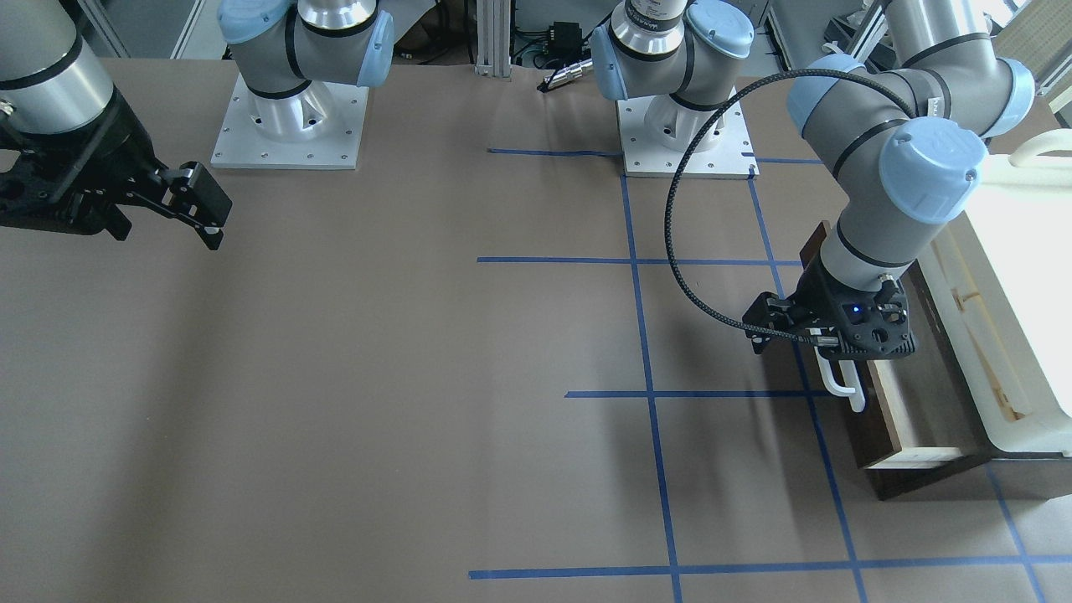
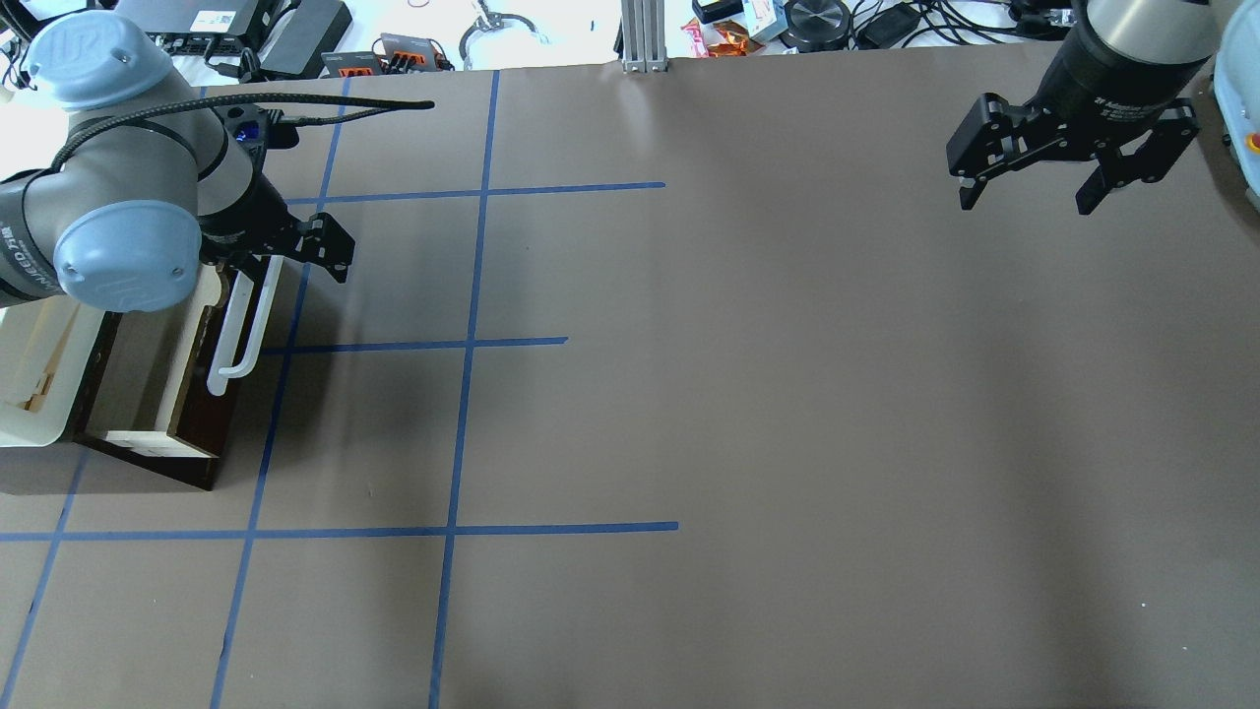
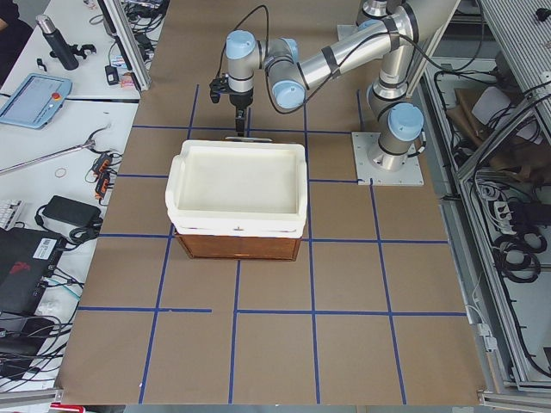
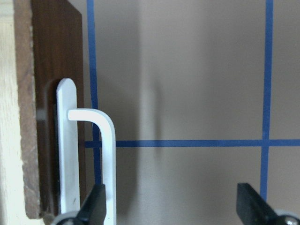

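Observation:
A wooden drawer box (image 1: 884, 432) with a dark front and a white bar handle (image 4: 108, 159) stands under a white tray (image 3: 237, 185). The handle runs along the drawer front. My gripper is over the handle, its fingertips wide apart at the bottom of the wrist view, the left one beside the handle and the right one over bare floor. Nothing shows held between them. In the front view the gripper body partly hides the handle.
Other robot arms stand around, one with a black gripper (image 2: 1051, 177) at the top right of the top view. The taped floor (image 1: 452, 352) away from the drawer is clear.

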